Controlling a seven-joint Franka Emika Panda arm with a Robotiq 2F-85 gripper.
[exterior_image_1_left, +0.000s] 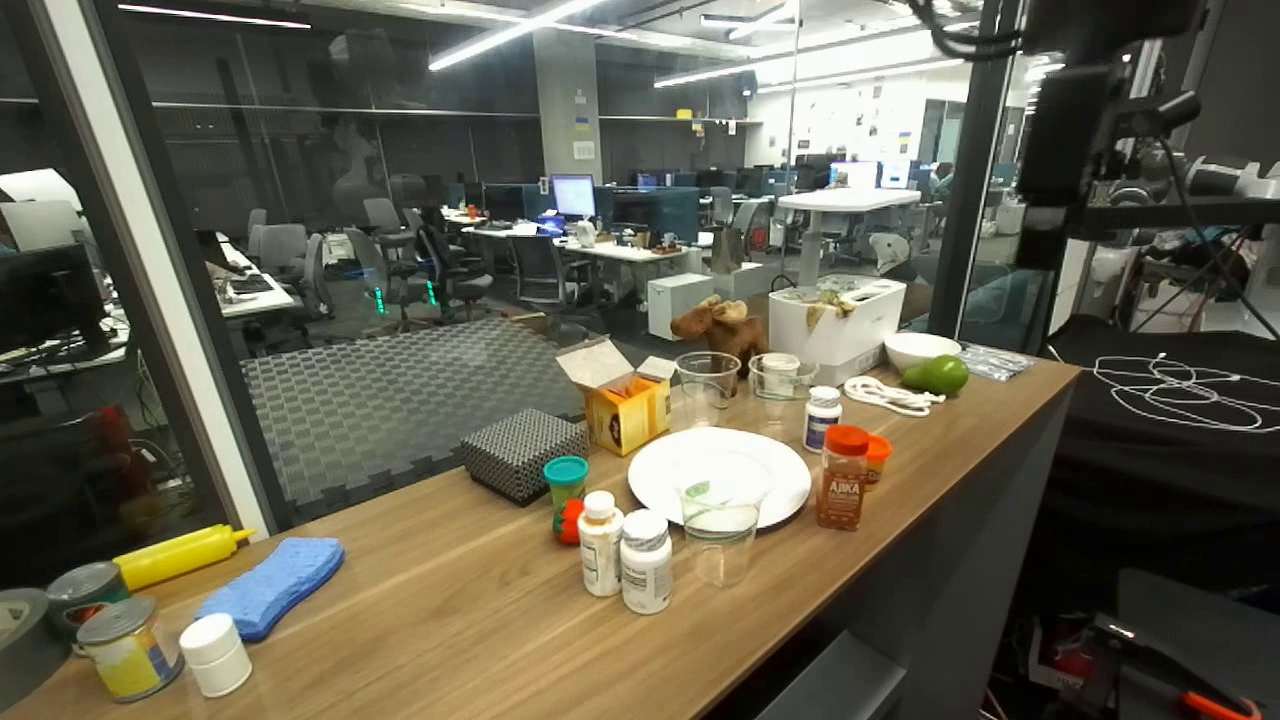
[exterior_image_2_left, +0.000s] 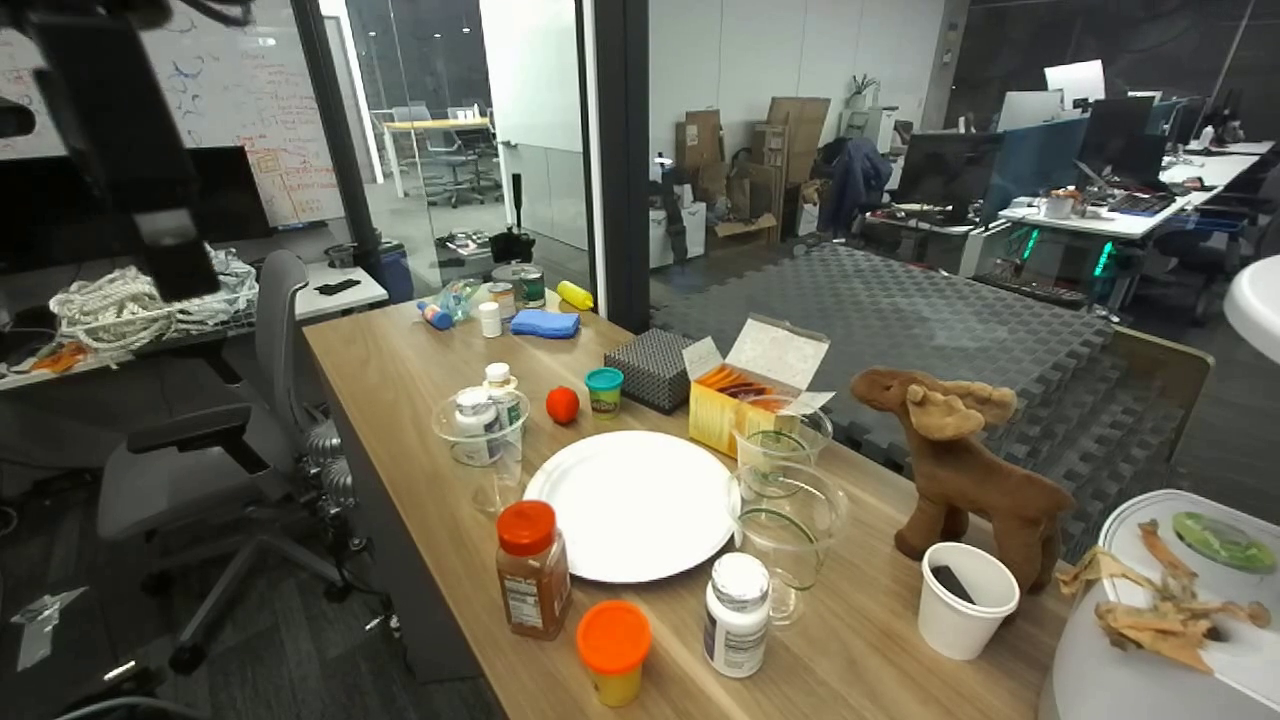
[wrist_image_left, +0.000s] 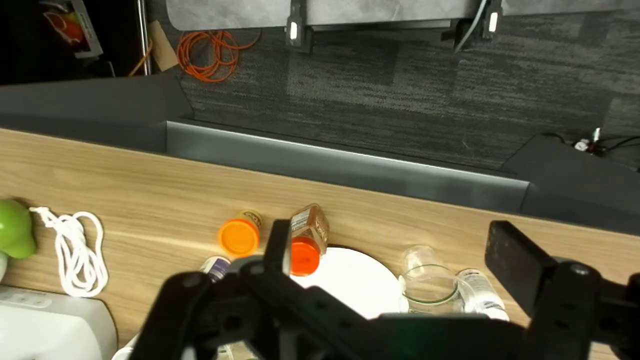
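Note:
My gripper stands wide open in the wrist view, high over the table with nothing between its fingers. Through the gap show a white plate (wrist_image_left: 354, 279), a red-lidded spice jar (wrist_image_left: 310, 234), a clear cup (wrist_image_left: 429, 282) and a white bottle (wrist_image_left: 480, 293). In exterior view 1 the gripper (exterior_image_1_left: 1041, 246) hangs at the upper right, off the table's edge and clear of every object. The plate (exterior_image_1_left: 720, 462) lies flat, with the spice jar (exterior_image_1_left: 842, 480) upright at its right and the clear cup (exterior_image_1_left: 720, 546) at its near side.
Close around the plate stand an orange-lidded tub (exterior_image_2_left: 614, 654), a white bottle (exterior_image_2_left: 737, 618), a yellow box (exterior_image_2_left: 720, 414) and a plush moose (exterior_image_2_left: 960, 468). A green pear (exterior_image_1_left: 939, 376) and white cord (exterior_image_1_left: 888, 396) lie farther right. Cans, a white bottle and a yellow squeeze bottle crowd the blue sponge (exterior_image_1_left: 274, 584).

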